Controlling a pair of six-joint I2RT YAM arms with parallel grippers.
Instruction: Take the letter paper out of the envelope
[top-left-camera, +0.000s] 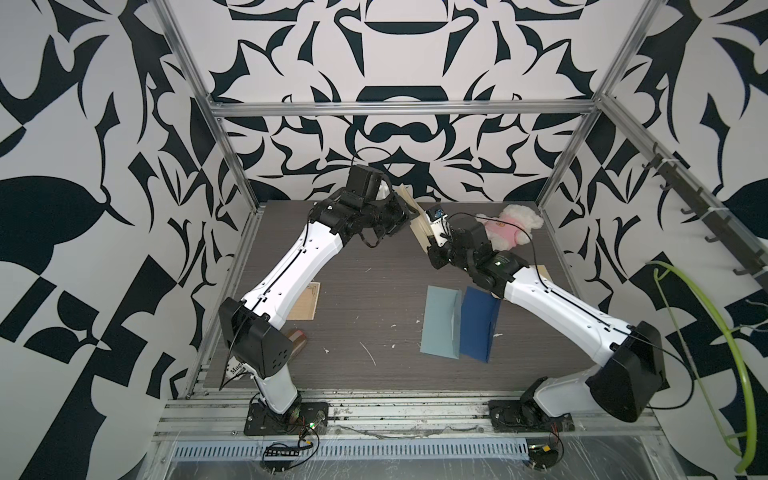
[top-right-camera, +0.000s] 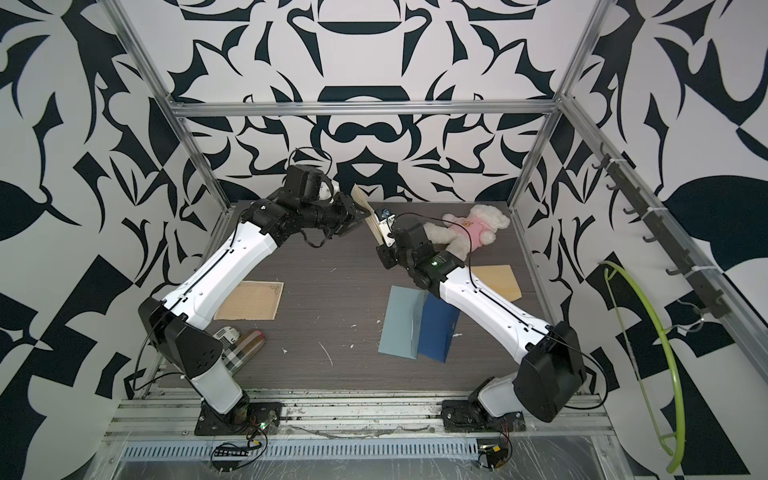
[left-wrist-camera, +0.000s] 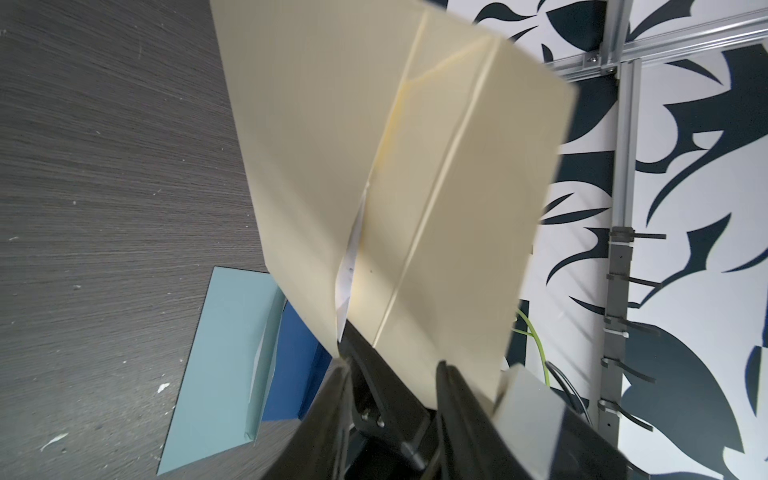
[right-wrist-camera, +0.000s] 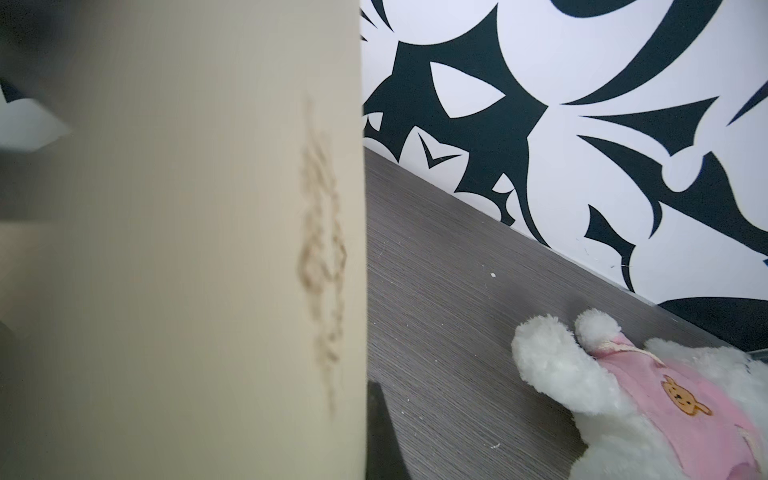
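A cream envelope (top-left-camera: 419, 224) is held upright in the air at the table's centre back by my right gripper (top-left-camera: 438, 240), which is shut on it. In the left wrist view the envelope (left-wrist-camera: 440, 240) is open along a slit, with a white sliver of paper (left-wrist-camera: 349, 268) showing inside. My left gripper (top-left-camera: 405, 209) is at the envelope's left; in its wrist view the two fingertips (left-wrist-camera: 448, 376) stand apart at the envelope's lower part. The right wrist view is about half filled by the envelope's side (right-wrist-camera: 200, 240), which has a brown marking on it.
Light blue (top-left-camera: 440, 320) and dark blue envelopes (top-left-camera: 480, 324) lie front right. A white plush toy (top-right-camera: 480, 228) and an orange envelope (top-right-camera: 500, 280) are at the right, a beige card (top-right-camera: 248, 300) at the left. The middle of the table has a few small white scraps on it.
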